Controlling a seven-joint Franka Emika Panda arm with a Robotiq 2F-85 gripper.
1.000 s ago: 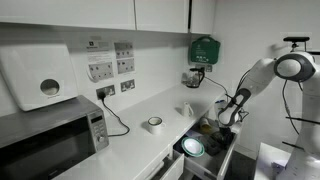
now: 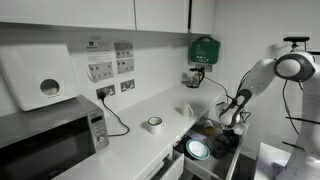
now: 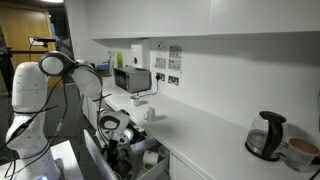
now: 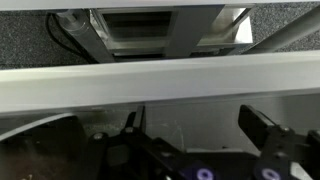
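In the wrist view my gripper stands open, its two dark fingers well apart. Only the grey drawer interior shows between them. A dark brown rounded object (image 4: 42,150) with a pale rim lies at the lower left of that view. Exterior view 1 has the arm reaching down into the open drawer at the right, where a pale plate (image 2: 197,150) rests to the gripper's left. The fingertips are too small to make out there.
The white drawer edge (image 4: 160,83) crosses the wrist view just beyond the fingers. On the counter stand a microwave (image 2: 55,138), a white mug (image 2: 154,125) and, farther right, a kettle (image 3: 266,135). Much of the countertop is bare.
The arm's lower part and gripper have shifted slightly within the drawer area, toward the right in exterior view 1. The plate has shifted slightly to the right, along with the drawer.
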